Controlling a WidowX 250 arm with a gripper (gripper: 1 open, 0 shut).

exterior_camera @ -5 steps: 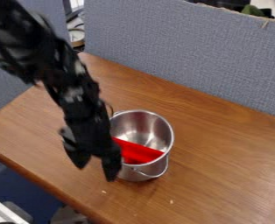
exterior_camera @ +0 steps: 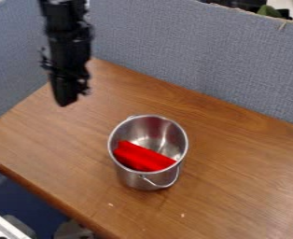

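Note:
A steel pot (exterior_camera: 161, 129) with a wire handle stands upright on the wooden table (exterior_camera: 236, 177), right of centre, with a red cylindrical object (exterior_camera: 144, 156) lying inside it. My gripper (exterior_camera: 67, 91) is dark and blurred at the upper left, raised well apart from the pot; it looks shut, and nothing shows between its fingers.
Grey padded walls (exterior_camera: 199, 51) border the table at the back and left. The table is clear to the right of the pot and to its left. A white object (exterior_camera: 5, 229) lies beyond the front left edge.
My arm has swung up and back to the upper left, away from the pot, uncovering the left part of the table. The red object stays in the pot.

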